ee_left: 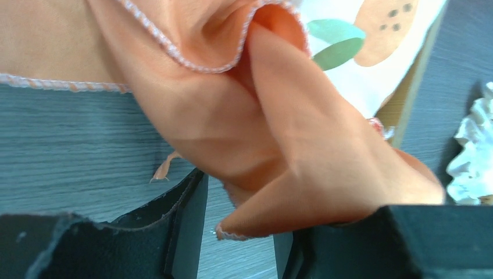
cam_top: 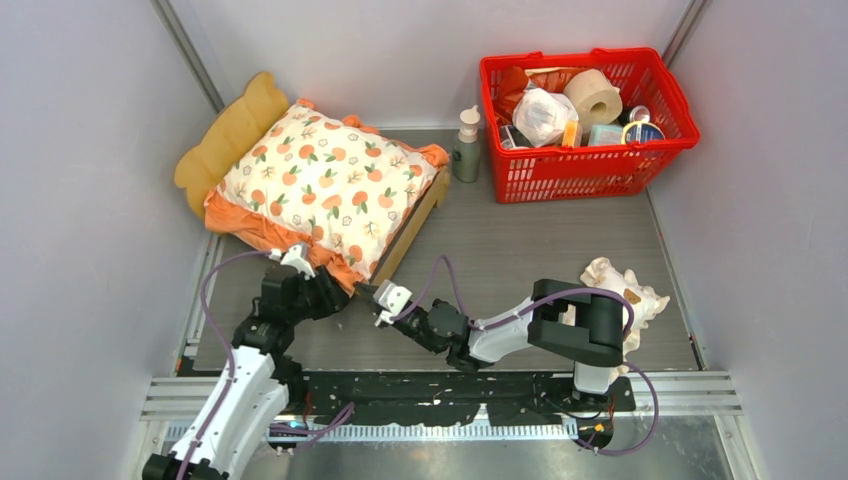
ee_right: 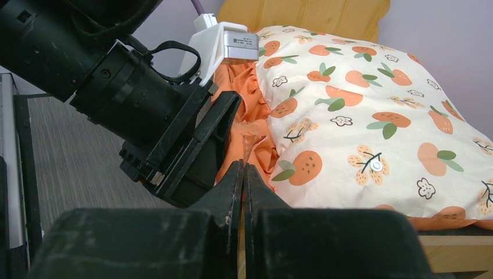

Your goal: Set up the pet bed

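The wooden pet bed (cam_top: 420, 220) sits at back left, its yellow headboard (cam_top: 225, 145) against the side, holding an orange ruffled sheet (cam_top: 250, 220) and a fruit-print cushion (cam_top: 320, 180). My left gripper is at the bed's front corner, part open, with a fold of orange cloth (ee_left: 325, 180) over the space between its fingers; whether it grips that is unclear. My right gripper is shut on a thin bit of orange fabric at that same corner, beside the left one.
A red basket (cam_top: 590, 180) of household items stands back right, with a pump bottle (cam_top: 466, 150) beside it. A cream spotted plush (cam_top: 630, 300) lies at right under the right arm. Bare floor (cam_top: 510, 240) lies in the middle.
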